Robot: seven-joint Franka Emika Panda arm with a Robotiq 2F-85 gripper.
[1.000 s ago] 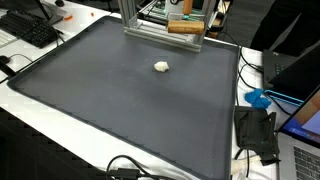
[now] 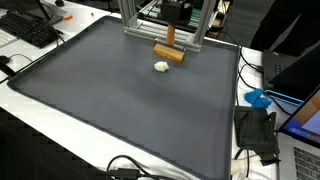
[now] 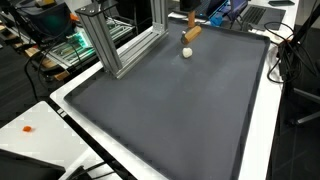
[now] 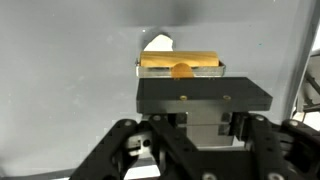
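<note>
A wooden block (image 2: 168,52) with an orange upright handle (image 2: 171,34) is at the far side of the dark mat (image 2: 120,85). The dark gripper (image 2: 173,22) is over it, with the handle running up into its fingers, and it appears shut on the handle. In the wrist view the block (image 4: 192,58) lies crosswise in front of the gripper, the handle's orange end (image 4: 181,71) showing at its edge; the fingertips are hidden. A small white lump (image 3: 187,52) rests on the mat close to the block. Whether the block touches the mat, I cannot tell.
A metal frame (image 3: 125,45) stands along the mat's edge near the arm. A keyboard (image 2: 32,29), a laptop (image 2: 302,120), a black pouch (image 2: 255,130) and cables lie around. Most of the mat is bare.
The block and handle have come along with my gripper, down and slightly left in exterior view 1, ending close to the white lump. The lump has not moved.
</note>
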